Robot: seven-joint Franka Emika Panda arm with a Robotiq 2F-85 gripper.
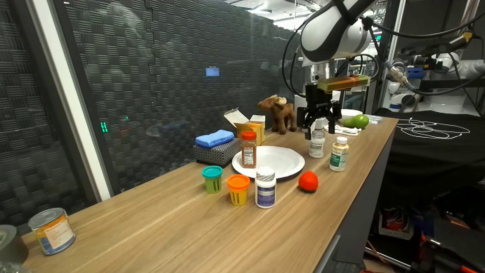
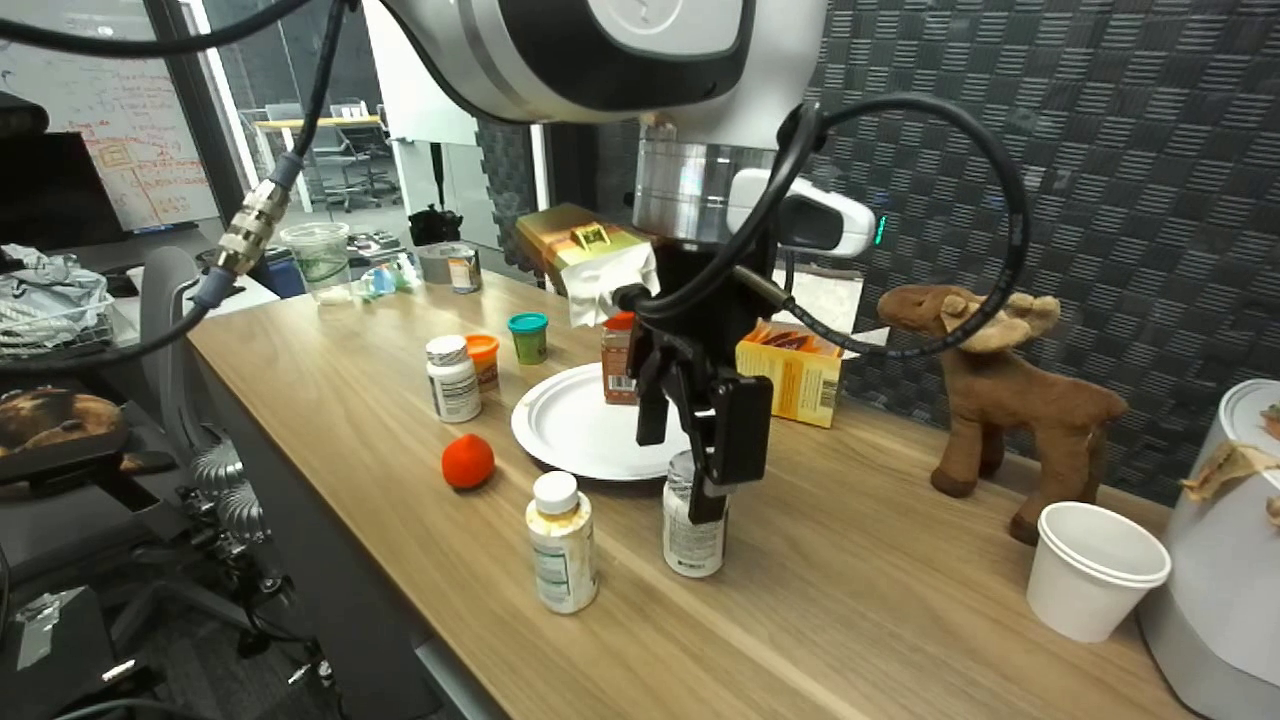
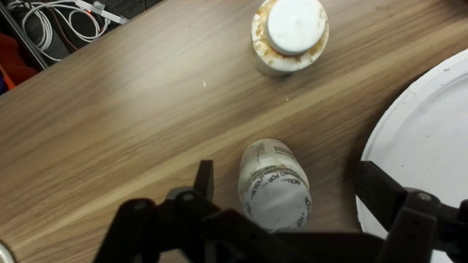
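Observation:
My gripper is open, its two fingers spread wide. In the wrist view a white bottle [image 3: 274,193] with a printed seal on its lid lies between the fingertips in that picture, touching neither finger. From the second exterior view, the gripper [image 2: 690,450] hangs just above and around the top of this upright bottle [image 2: 692,546], with one finger hiding part of it. A white-capped bottle with a green label [image 1: 338,157] stands beside it, nearer the table's front edge.
A white plate [image 1: 291,164] bears a red-capped spice jar [image 1: 248,152]. A red ball-like object [image 1: 308,181], another white bottle [image 1: 265,191] and two small tubs sit farther along. Behind stand a toy moose [image 2: 1020,396] and paper cups [image 2: 1092,576]. The table's near left holds a can and a grey roll.

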